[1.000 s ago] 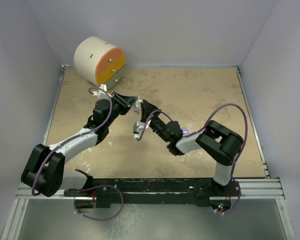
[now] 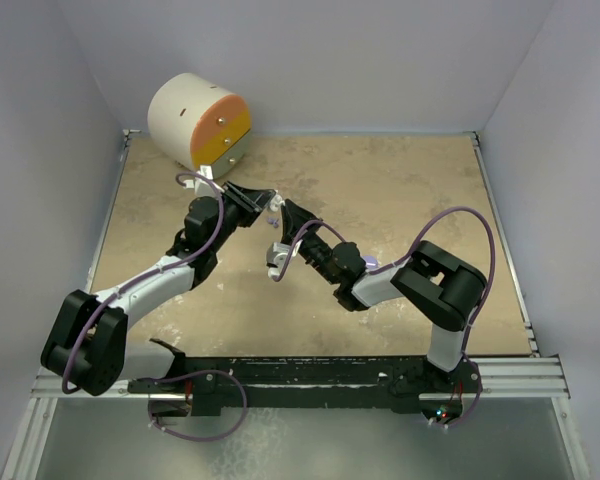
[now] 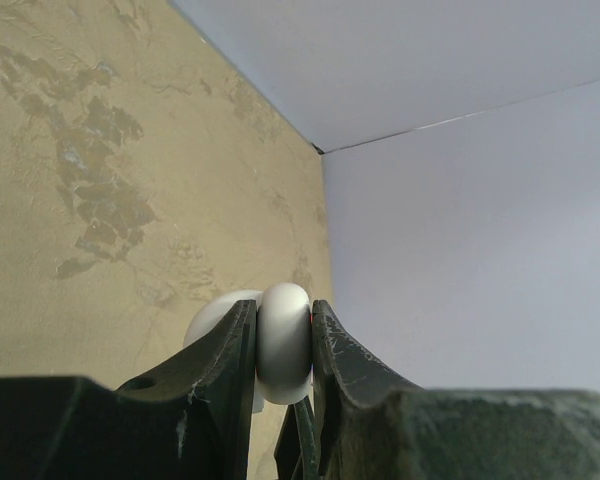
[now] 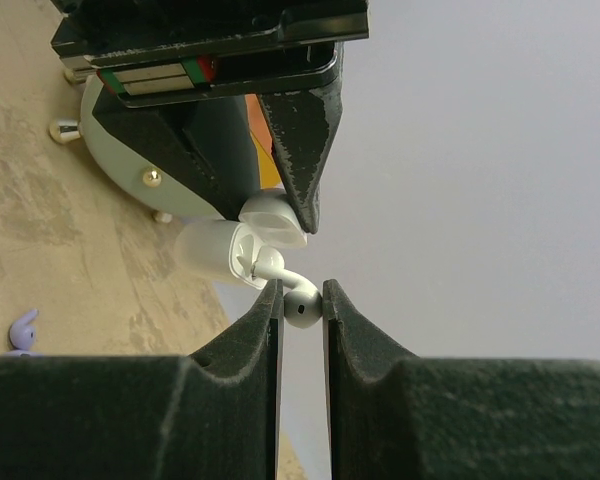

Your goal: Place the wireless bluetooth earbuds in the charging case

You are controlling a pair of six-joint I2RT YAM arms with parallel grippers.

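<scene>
Both grippers meet over the middle of the table. My left gripper is shut on the white charging case [image 4: 212,250], whose open lid [image 4: 273,210] shows in the right wrist view. My right gripper is shut on a white earbud [image 4: 301,308], its stem reaching into the mouth of the case. Whether the earbud is seated cannot be told. In the left wrist view the case and the left fingers mostly hide the right gripper.
A rounded cabinet [image 2: 185,115] with coloured drawers stands at the back left. Small lilac pieces [image 4: 22,333] lie on the table below the grippers. The back right of the table is clear.
</scene>
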